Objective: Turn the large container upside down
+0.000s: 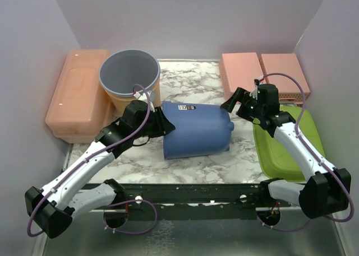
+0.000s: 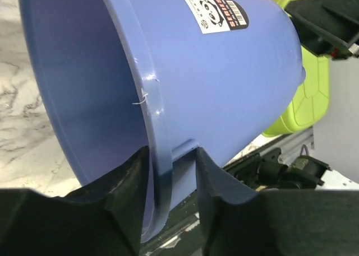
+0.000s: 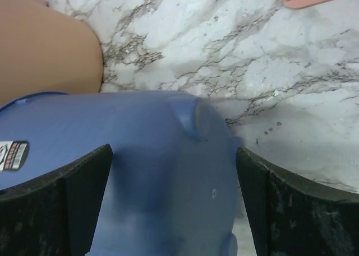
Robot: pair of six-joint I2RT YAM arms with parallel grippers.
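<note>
The large blue container [image 1: 196, 133] lies on its side on the marble table, open end facing left, a barcode label on its upper side. My left gripper [image 1: 162, 121] is at its rim; in the left wrist view its fingers straddle the rim [image 2: 157, 127], though whether they clamp it is unclear. My right gripper [image 1: 235, 102] hangs over the container's closed right end, fingers apart. In the right wrist view the container's rounded end [image 3: 168, 133] shows between and below those fingers, with no visible grip on it.
A tan bin [image 1: 129, 71] with grey interior stands behind left, beside a peach box [image 1: 76, 99]. Pink crates [image 1: 241, 71] sit back right, and a green lid [image 1: 286, 155] lies right. Free marble shows behind the container.
</note>
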